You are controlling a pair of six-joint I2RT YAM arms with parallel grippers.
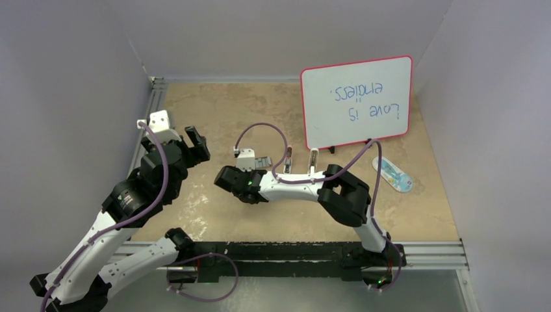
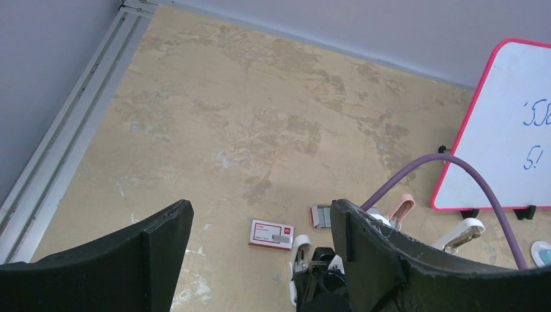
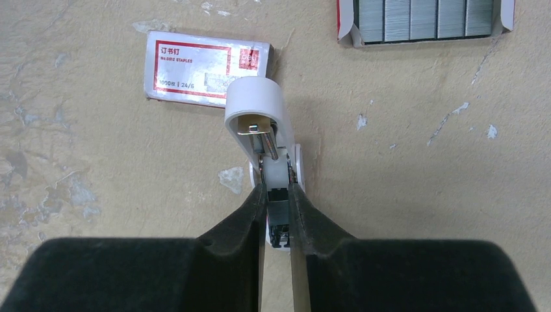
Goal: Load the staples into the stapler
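Note:
A white stapler (image 3: 255,101) stands with its top arm raised, its channel running toward my right gripper. The right fingertips are close together, with a small grey staple strip (image 3: 278,211) between them, over the channel. Whether the strip touches the channel floor is hard to tell. Beside the stapler lies a closed staple box (image 3: 195,68); an open box of grey staple strips (image 3: 425,21) lies farther off. My left gripper hangs at the left, fingers wide apart and empty. In the top view, the right arm covers the stapler.
Two more staplers, one pinkish (image 1: 288,159) and one white (image 1: 313,160), stand right of the open box. A whiteboard (image 1: 357,123) and a blue-white packet (image 1: 394,174) are at the right. The table's back left is clear.

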